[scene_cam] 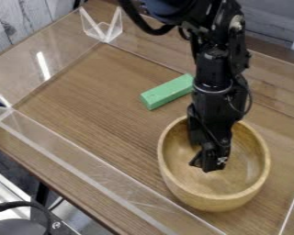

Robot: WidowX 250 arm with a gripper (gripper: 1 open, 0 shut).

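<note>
My black gripper (211,138) reaches down from the top of the view over a large tan bowl (213,187) at the lower right, its lower end inside the bowl near the middle. Its fingers are dark and overlap, so I cannot make out clearly how they stand or see anything held between them. A green block (167,91) lies on the wooden table to the left of the arm, behind the bowl.
A clear plastic holder (102,26) stands at the far back left. The left and middle of the table (76,110) are otherwise bare. A black cable (27,209) shows at the lower left corner.
</note>
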